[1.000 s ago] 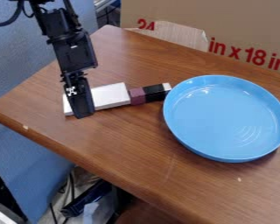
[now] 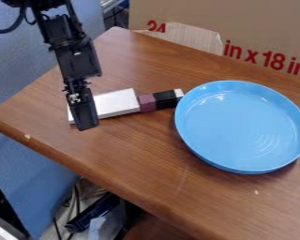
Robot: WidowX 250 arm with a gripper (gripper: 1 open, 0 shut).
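The black robot gripper [image 2: 82, 111] hangs low over the wooden table at the left, its fingers pointing down at the near side of a whiteboard eraser or similar block with a white body [image 2: 115, 102] and a maroon-and-black end [image 2: 160, 99]. The gripper hides part of the white body's left end; whether it is open or shut, or touching the block, I cannot tell. A light blue plate [image 2: 240, 127] lies to the right, close to the block's dark end.
The wooden table [image 2: 140, 155] has bare room in front and behind the block. A cardboard box [image 2: 240, 28] stands along the back edge. The table's left edge drops to a blue surface and clutter below.
The gripper has shifted very slightly over the last second; the block and plate look unmoved.
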